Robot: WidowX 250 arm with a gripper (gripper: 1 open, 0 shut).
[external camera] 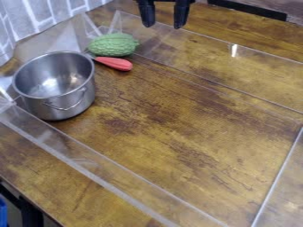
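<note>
At the top centre of the camera view my gripper (164, 16) hangs high, its two dark fingers apart with nothing seen between them. Below and left of it lies a bumpy green bitter melon (112, 45), with a small red vegetable (113, 64) just under it. A steel pot (73, 96) stands at the left, its inside empty as far as I can see.
Clear plastic panels (270, 195) frame the wooden table (178, 124) along the left, back and right. The middle and front of the wood are bare. A white cloth or wrap lies at the back left.
</note>
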